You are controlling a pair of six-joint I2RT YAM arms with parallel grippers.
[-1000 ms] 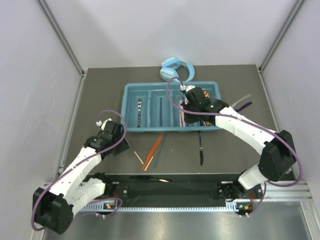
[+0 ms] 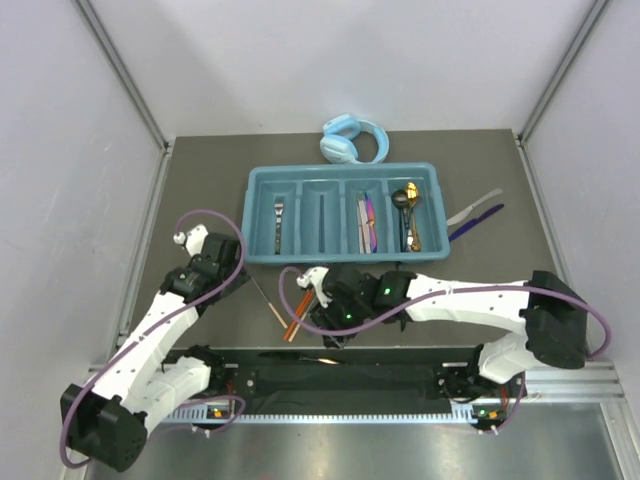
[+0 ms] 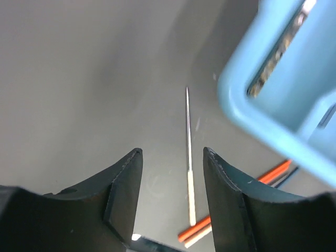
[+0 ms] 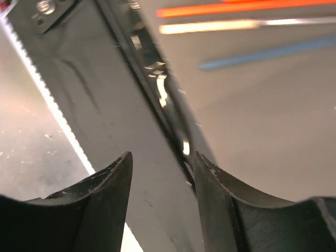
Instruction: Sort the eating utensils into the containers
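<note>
The blue divided tray [image 2: 262,176] holds a fork, a thin piece, knives and spoons in separate compartments. Below it lie orange chopsticks [image 4: 210,10], a steel-tipped chopstick [image 3: 191,197] and a blue stick [image 4: 268,52]. My left gripper is open above the table left of the tray, nothing between its fingers. My right gripper stands part open over the front edge, beside the blue stick, nothing between its fingers; in the top view it hides part of the utensils.
Light blue headphones [image 2: 340,148] lie behind the tray. A silver knife [image 2: 470,208] and a purple knife [image 2: 475,222] lie to its right. The grey table [image 2: 200,160] is clear at the back left.
My right gripper has moved from over the tray's compartments down and left to the front edge of the table. My left arm has shifted slightly up and left.
</note>
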